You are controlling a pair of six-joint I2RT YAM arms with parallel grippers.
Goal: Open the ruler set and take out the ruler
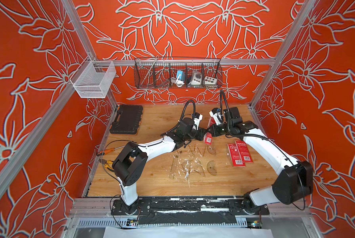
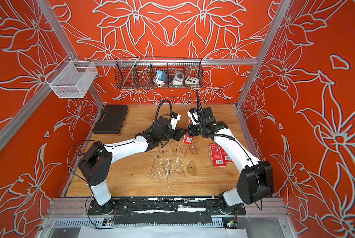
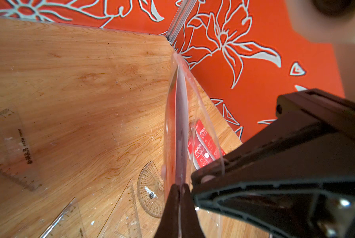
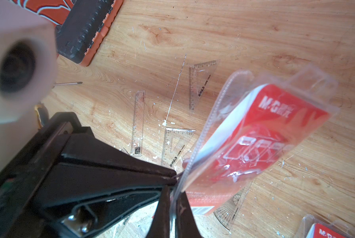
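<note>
A ruler set (image 4: 260, 134) in a clear plastic sleeve with a red and white M&G card hangs above the table between both arms. My right gripper is shut on the sleeve's clear plastic edge. From the opposite side my left gripper is shut at the sleeve, with a thin plastic edge between its fingertips. The left wrist view shows the sleeve (image 3: 180, 119) nearly edge-on, bowed apart above the fingers. Clear rulers inside it are hard to make out.
A loose clear ruler (image 4: 138, 123), set squares (image 4: 201, 81) and a protractor (image 3: 150, 190) lie on the table amid white scraps. Two red ruler packs (image 1: 235, 154) lie at right. A black case (image 1: 126, 119) and an orange screwdriver (image 1: 107, 151) are at left.
</note>
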